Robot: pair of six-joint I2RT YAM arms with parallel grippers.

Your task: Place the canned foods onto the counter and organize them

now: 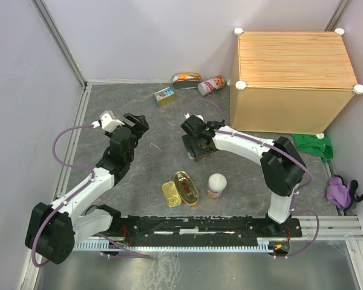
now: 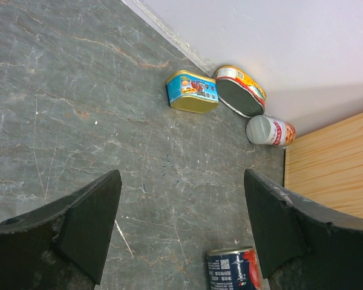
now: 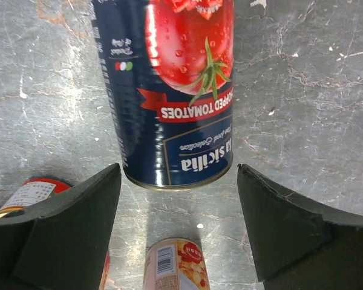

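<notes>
A dark blue tomato can [image 3: 169,115] fills the upper middle of the right wrist view, its near end level with the fingertips. My right gripper is open around that end, with a thin gap on each side; seen from the top, the arm mostly hides this can. Over the left of the counter, my left gripper [image 1: 124,124] is open and empty. Along the back wall are a blue-yellow tin [image 1: 164,95], an oval tin [image 1: 186,80] and a red-white can [image 1: 212,85]. Nearer the front sit a yellow tin [image 1: 172,194], a gold oval tin [image 1: 186,188] and a white-topped can [image 1: 217,185].
A wooden box [image 1: 293,84] takes up the back right. Beside its front edge lies a green cloth [image 1: 313,145], with a purple item [image 1: 340,193] further right. The counter [image 1: 157,142] is bare between the two grippers and along the left.
</notes>
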